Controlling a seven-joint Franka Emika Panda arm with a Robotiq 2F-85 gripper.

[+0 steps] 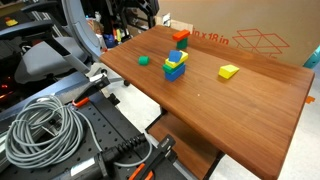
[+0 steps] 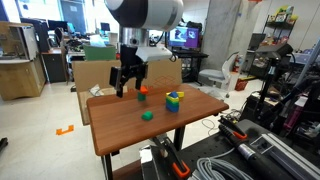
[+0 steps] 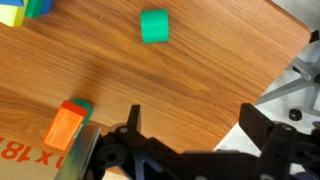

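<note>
My gripper stands open above the table, its two dark fingers wide apart with only bare wood seen between them. A small green block lies alone on the table, ahead of the fingers in the wrist view. To the left, a red-orange block rests on another green block, mostly hidden beneath it. A stack of blue, green and yellow blocks stands near the table's middle; only its corner shows in the wrist view. Another yellow block sits apart, right of the stack.
The wooden table is clear across its right part. Along its back stands a cardboard panel with printed writing. Coiled grey cable lies on the dark base in front of the table.
</note>
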